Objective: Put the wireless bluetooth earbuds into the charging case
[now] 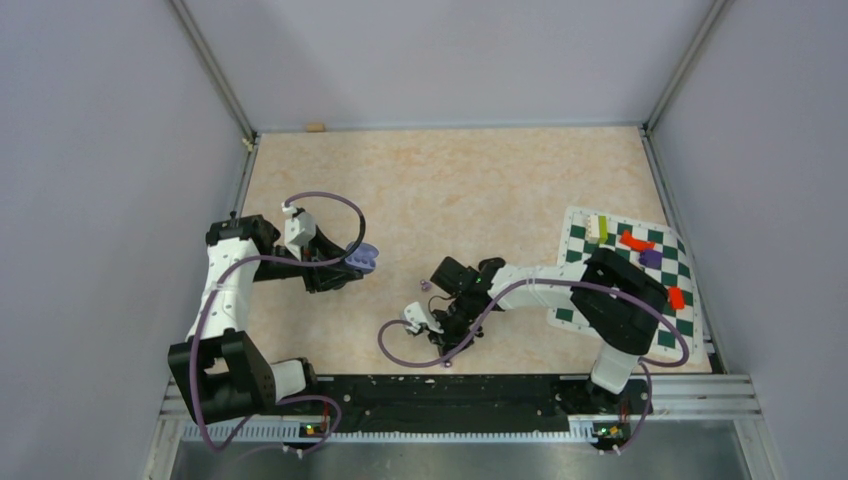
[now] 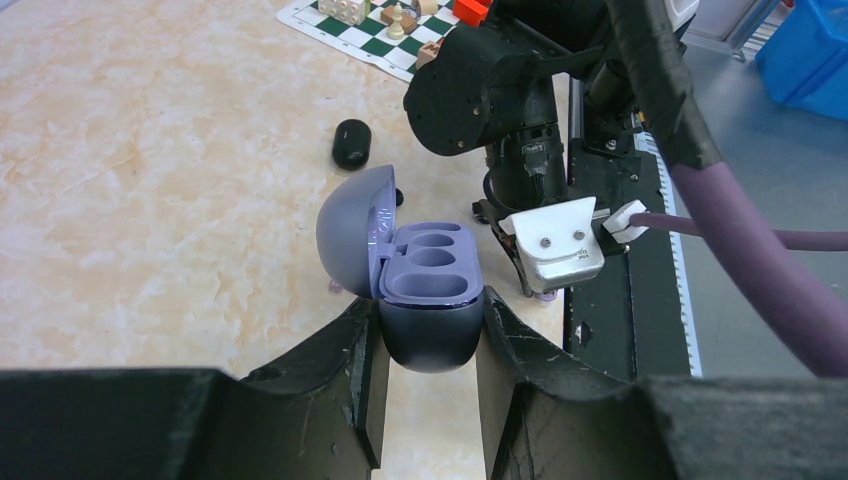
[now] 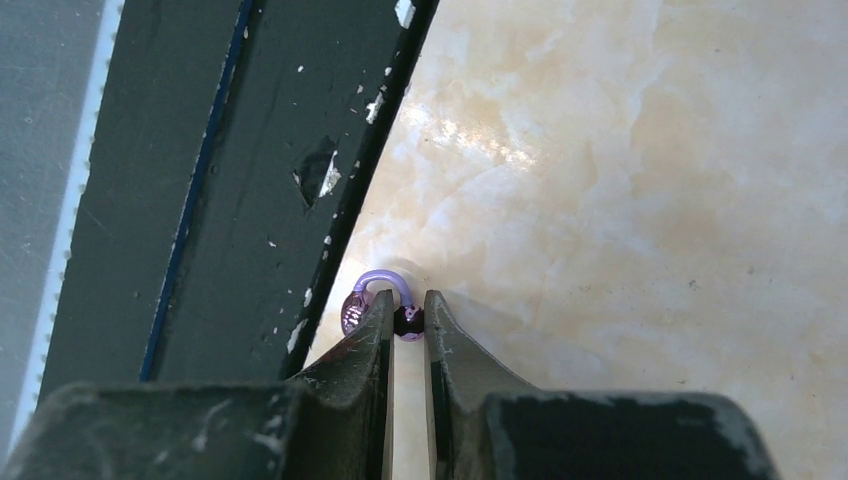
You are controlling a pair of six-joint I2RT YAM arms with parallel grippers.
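My left gripper is shut on the purple charging case (image 2: 432,262), held above the table with its lid up. The case's hollows face the camera and look empty. In the right wrist view, a purple clip-shaped earbud (image 3: 385,277) is at the table's front edge, one end between the tips of my right gripper, which is shut on it. Its round end (image 3: 354,312) sticks out to the left. A second small purple earbud (image 1: 425,286) lies on the table behind the right gripper in the top view.
A black oval object (image 2: 351,144) lies on the table beyond the case. At the right stands a checkered board (image 1: 573,240) with coloured pieces. The dark rail (image 3: 330,250) runs close beside the held earbud. The table's back half is clear.
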